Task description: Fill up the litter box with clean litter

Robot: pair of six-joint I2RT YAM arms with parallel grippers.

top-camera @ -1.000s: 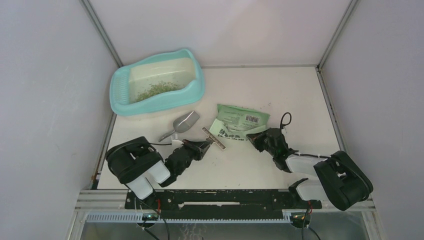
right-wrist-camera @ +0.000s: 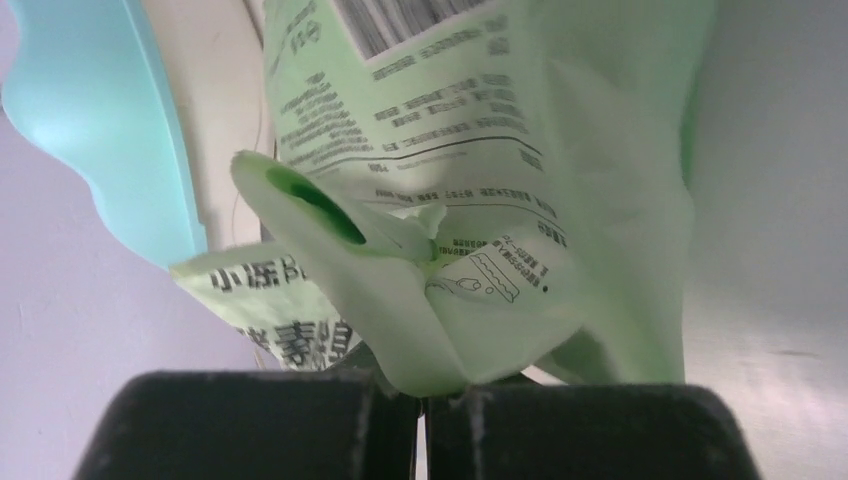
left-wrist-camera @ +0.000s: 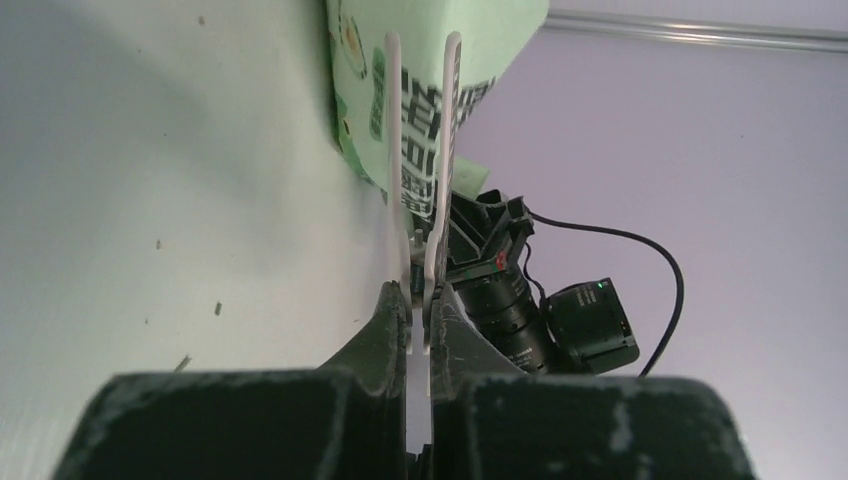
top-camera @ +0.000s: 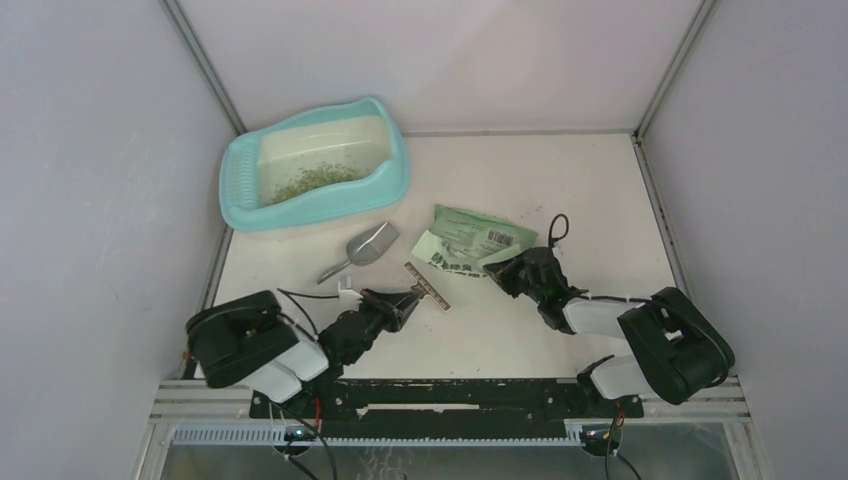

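A green litter bag [top-camera: 470, 230] lies mid-table, its folded top corner in my right gripper [top-camera: 495, 270], which is shut on it; the right wrist view shows the crumpled bag [right-wrist-camera: 480, 120] close up. My left gripper [top-camera: 405, 295] is shut on a long tool [top-camera: 435, 295] with a flat speckled bar, held just left of and below the bag; in the left wrist view it shows as two pale strips [left-wrist-camera: 394, 140]. The turquoise litter box [top-camera: 240, 190] at back left holds scattered greenish bits in its bottom.
A metal scoop [top-camera: 370, 244] lies between the box and my left arm. The back right and front middle of the table are mostly clear, with a few crumbs. Walls bound the table on the left, back and right.
My right gripper has shifted slightly toward the back and left with the bag corner. The left arm has drawn a little left and toward the front with the tool.
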